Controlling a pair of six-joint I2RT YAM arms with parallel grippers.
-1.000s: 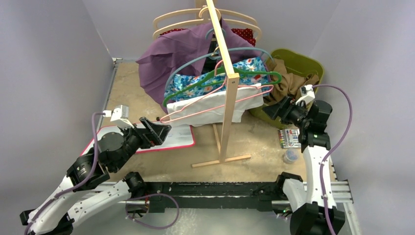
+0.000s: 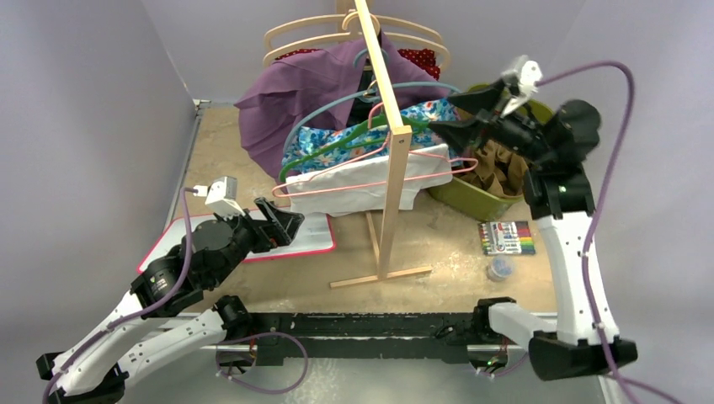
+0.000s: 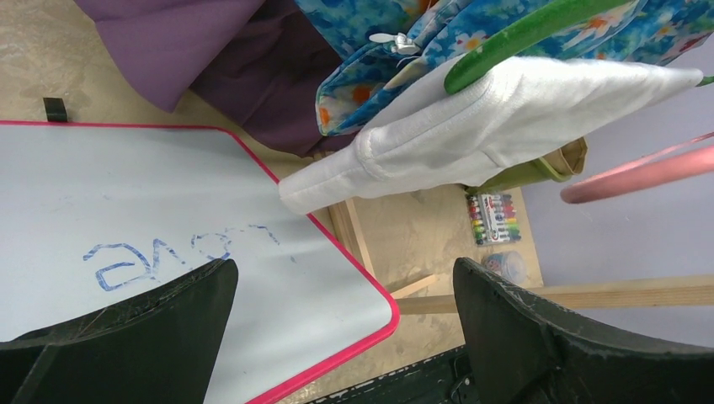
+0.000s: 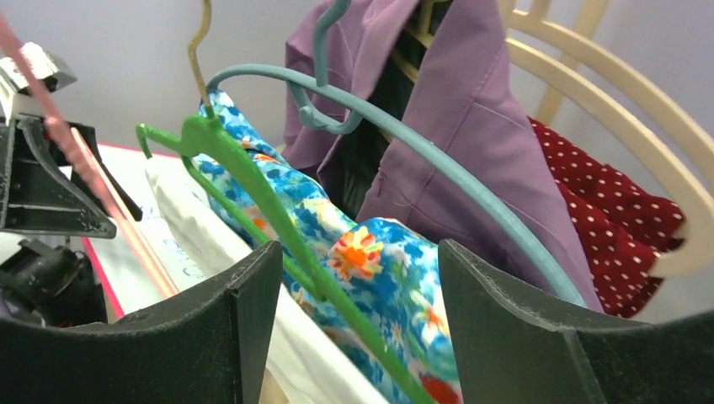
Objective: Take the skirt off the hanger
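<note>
Clothes hang on a wooden rack: a purple cloth, a blue floral cloth and a white cloth on a green hanger, with an empty pink hanger in front. Which one is the skirt, I cannot tell. My left gripper stands open and empty below the white cloth's left end. My right gripper is raised at the rack's right side, its fingers apart with nothing held, over the green hanger and floral cloth in the right wrist view.
An olive bin with brown cloth stands at the right, markers and a small tub in front of it. A whiteboard lies at the left. Wooden and blue hangers crowd the back.
My right arm has risen and moved up and left from over the bin toward the hangers' right ends. My left gripper has shifted slightly right.
</note>
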